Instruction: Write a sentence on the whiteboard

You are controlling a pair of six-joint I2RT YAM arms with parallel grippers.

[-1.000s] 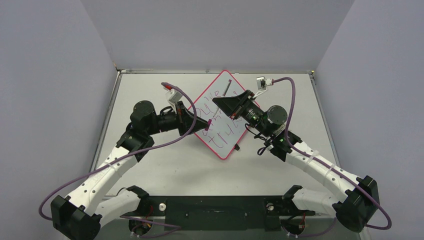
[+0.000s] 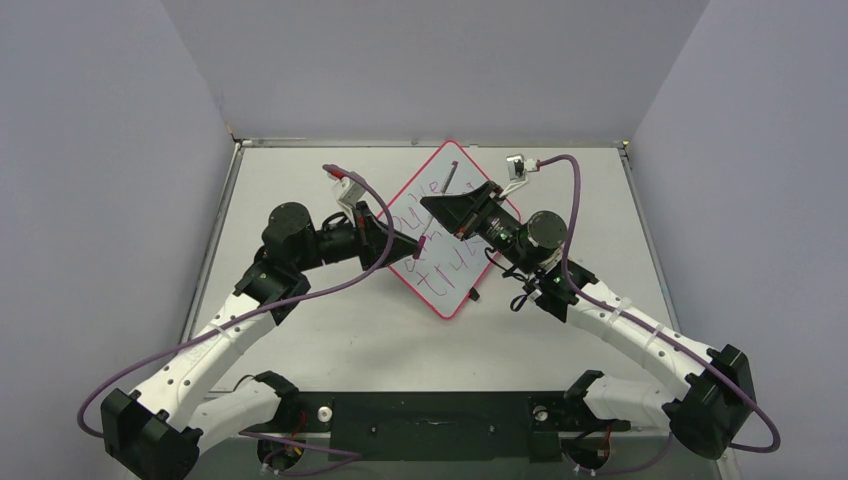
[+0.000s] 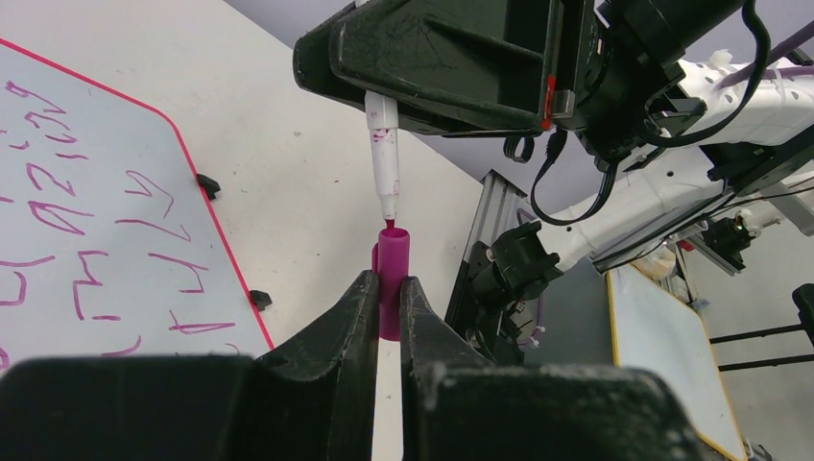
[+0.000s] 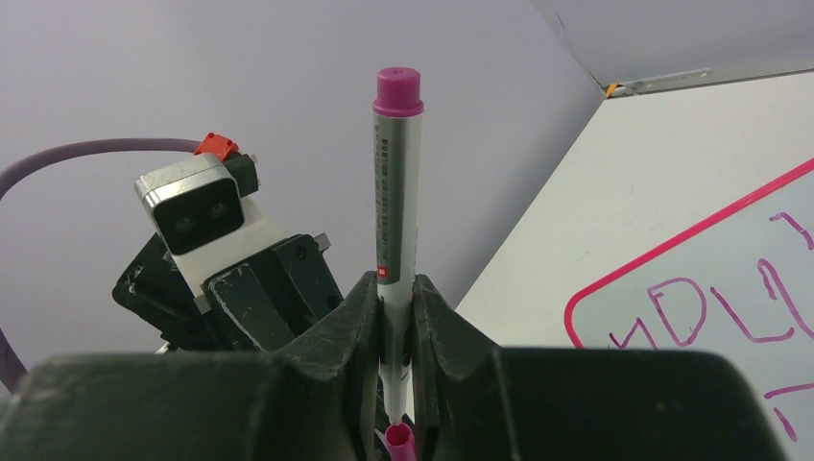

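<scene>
A whiteboard (image 2: 440, 280) with a red rim and magenta handwriting lies tilted on the table between the arms. My right gripper (image 2: 432, 203) is shut on a white marker (image 4: 397, 182), held upright in the right wrist view. Its magenta tip points down into the mouth of a magenta cap (image 3: 392, 259), which my left gripper holds between its fingertips just beneath. In the left wrist view the tip is at the cap's opening.
The bare table (image 2: 330, 350) surrounds the board. Grey walls (image 2: 130, 180) close the sides and back. Purple cables loop over both arms.
Since a second ago my right gripper has moved slightly left with the marker, bringing it over the cap. The left arm looks almost unchanged.
</scene>
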